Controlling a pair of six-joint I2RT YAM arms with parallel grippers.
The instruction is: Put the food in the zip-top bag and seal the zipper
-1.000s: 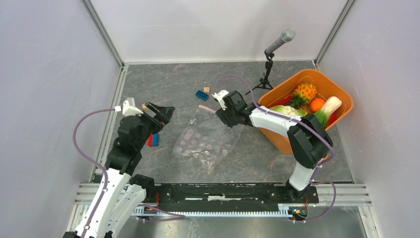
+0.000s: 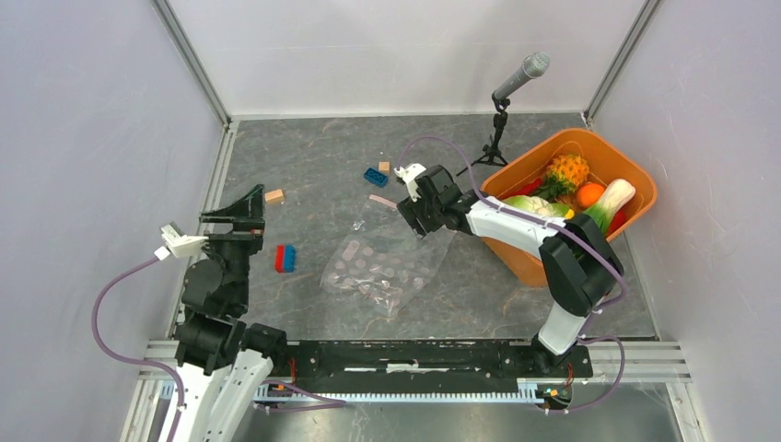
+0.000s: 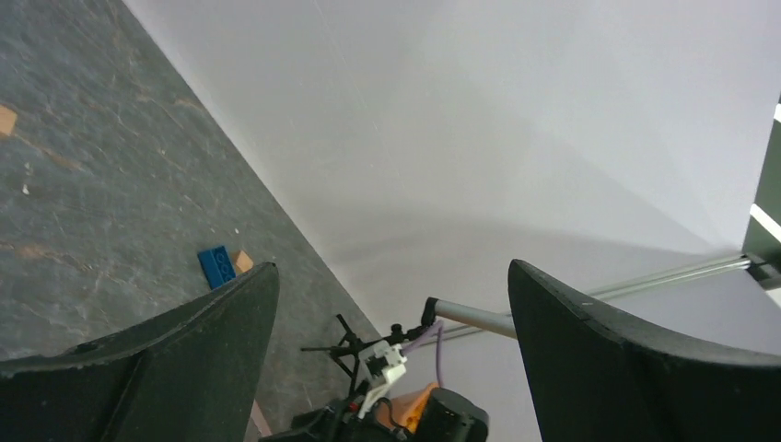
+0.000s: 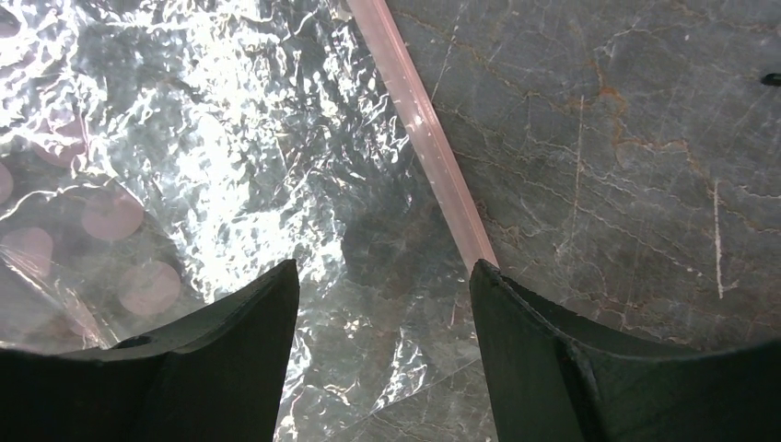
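A clear zip top bag with pink dots lies flat in the table's centre, its pink zipper strip running along one edge. My right gripper is low over that strip end of the bag, fingers apart with nothing visibly held. My left gripper is raised at the left side, open and empty, its fingers framing the far table and wall in the left wrist view. The food (pineapple, orange, leafy vegetables, red pieces) sits in an orange bin at the right.
A blue brick and small wooden blocks lie behind the bag. A red-and-blue block is at the left. A microphone on a stand stands at the back right. The back-left table is clear except for a small wooden block.
My left arm has swung leftward, away from the bag, its gripper now pointing more toward the back. My right arm has hardly moved.
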